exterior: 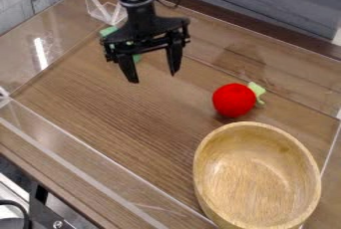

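Note:
The black robot gripper (152, 62) hangs over the upper middle of the wooden table, open, its two fingers apart with nothing seen between them. A green object (108, 31) is partly hidden behind the arm at the upper left. A red round object (233, 101) lies on the right of the table, with a small light green piece just behind it. A large wooden bowl (256, 178) sits at the lower right.
Clear plastic at the left edge and upper left is hard to make out. The table (107, 133) is bare across its middle and lower left. A grey wooden wall runs along the back.

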